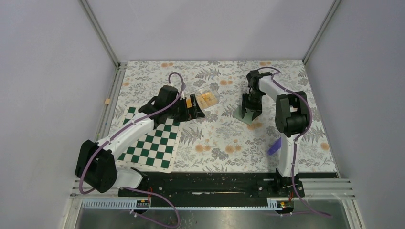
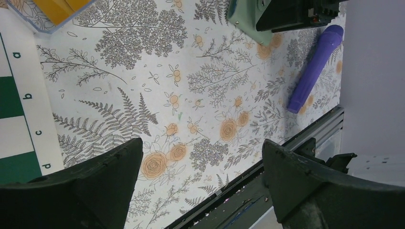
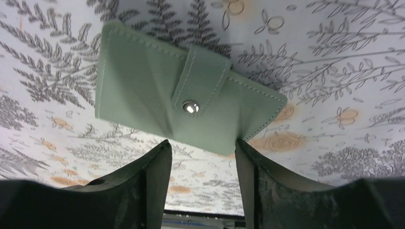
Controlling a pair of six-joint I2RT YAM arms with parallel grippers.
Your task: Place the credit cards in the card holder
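A sage-green card holder (image 3: 138, 90) with a snap strap lies closed on the floral mat, directly below my right gripper, whose fingers are a little apart at its near edge; whether they grip it cannot be told. My left gripper (image 1: 192, 107) stands open over the mat, just in front of a clear tray (image 1: 213, 101) holding yellow cards (image 1: 207, 98); in the left wrist view nothing is between its fingers.
A green-and-white checkerboard (image 1: 148, 148) covers the left of the table. A purple cylinder (image 2: 315, 69) lies at the right front. The middle front of the mat is clear.
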